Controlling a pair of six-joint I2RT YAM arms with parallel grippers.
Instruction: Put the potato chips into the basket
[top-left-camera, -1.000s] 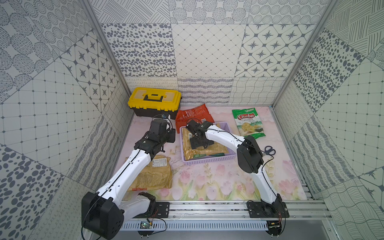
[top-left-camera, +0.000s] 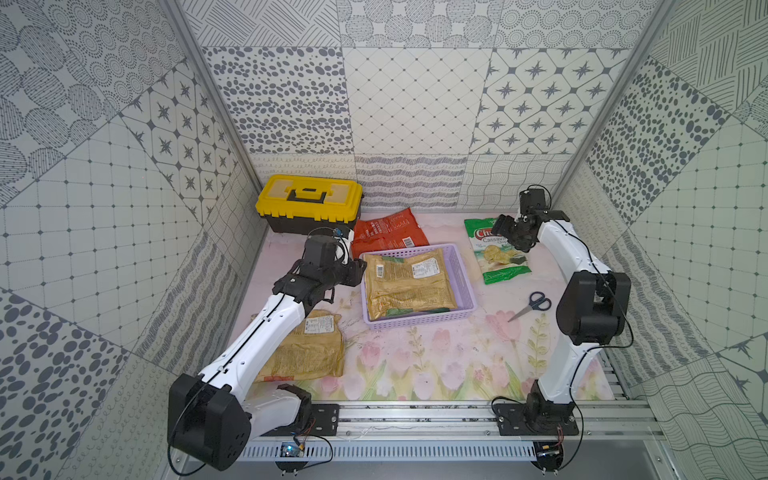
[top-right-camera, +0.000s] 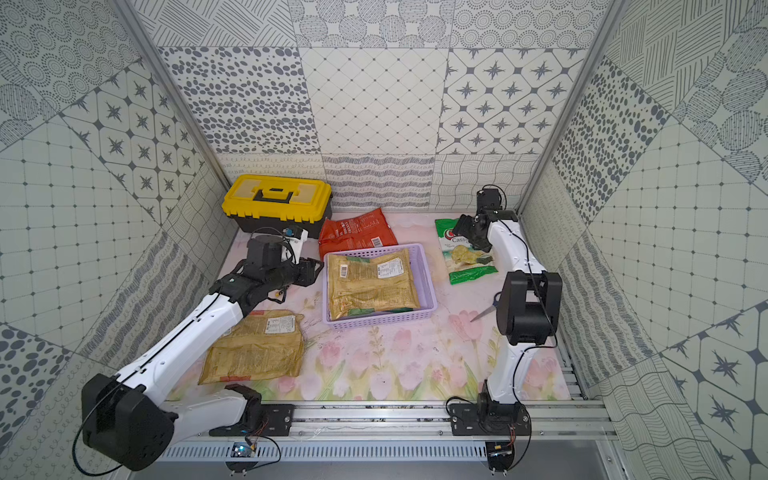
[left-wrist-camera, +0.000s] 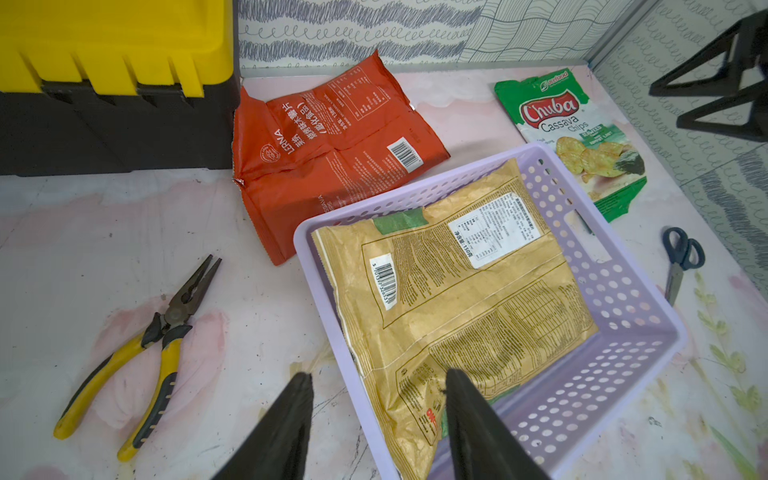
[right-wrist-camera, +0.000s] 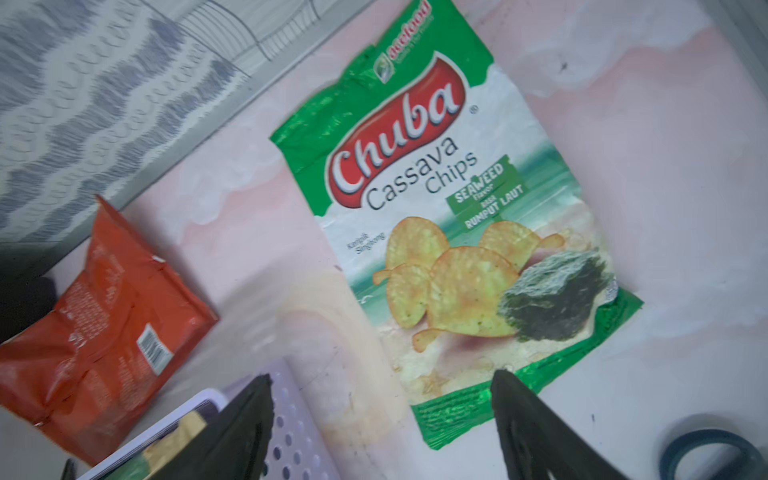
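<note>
The green and white Chuba cassava chips bag (right-wrist-camera: 456, 216) lies face up on the table at the right, beyond the basket. Above it hangs my right gripper, its fingers apart and nothing between them. In the top left view that gripper covers part of the bag. A lilac basket (left-wrist-camera: 632, 384) holds a gold-brown chips bag (left-wrist-camera: 456, 280), with some green showing beneath. My left gripper is over the basket's left edge, open and empty. Behind the basket rests a red chips bag (left-wrist-camera: 328, 144). Another gold-brown bag (top-right-camera: 256, 348) lies front left, partly under the left arm.
A yellow and black toolbox (top-left-camera: 308, 204) stands at the back left. Pliers (left-wrist-camera: 172, 328) with yellow handles lie left of the basket. Scissors (top-left-camera: 534, 302) lie near the right arm. The front middle of the table is clear.
My right gripper has swung from over the basket to over the green chips bag. The gold-brown bag in the basket is now uncovered. My left arm has shifted slightly.
</note>
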